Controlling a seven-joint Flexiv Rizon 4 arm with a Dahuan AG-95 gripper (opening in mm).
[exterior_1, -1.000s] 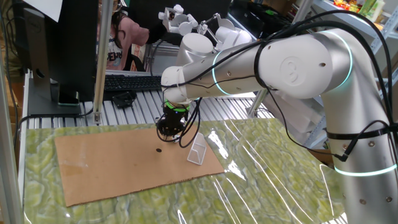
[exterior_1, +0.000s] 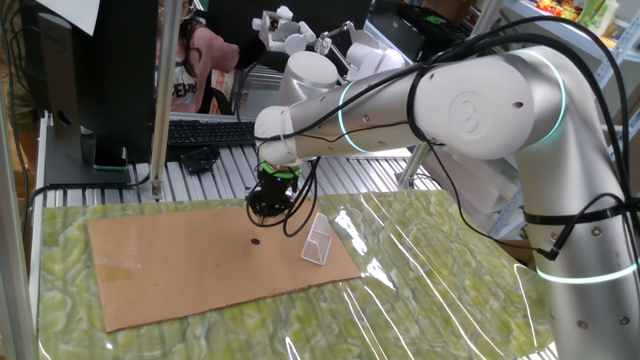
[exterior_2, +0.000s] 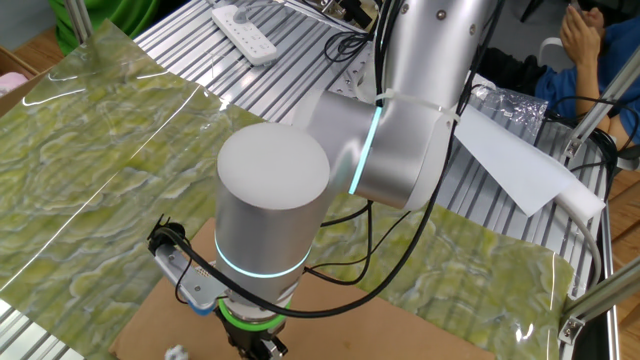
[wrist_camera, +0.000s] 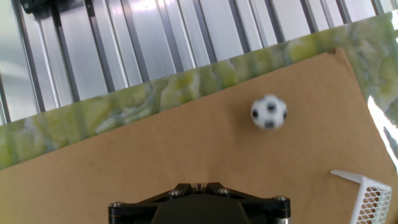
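A small white ball with black patches rests on the brown cardboard sheet, slightly blurred in the wrist view. Ahead and to the right of my gripper, the ball stands clear of the fingers, which look shut together with nothing showing between them. A small white goal with a net is at the lower right of that view; exterior view 1 has the goal near the cardboard's right end. There my gripper hangs over the cardboard's far edge, and the ball cannot be made out.
Green marbled sheeting surrounds the cardboard, with ribbed metal table beyond it. A dark spot marks the cardboard. At the back stand a keyboard and a monitor. The cardboard's left half is clear.
In exterior view 1 my gripper has shifted slightly left over the last second. The goal and cardboard have not moved.
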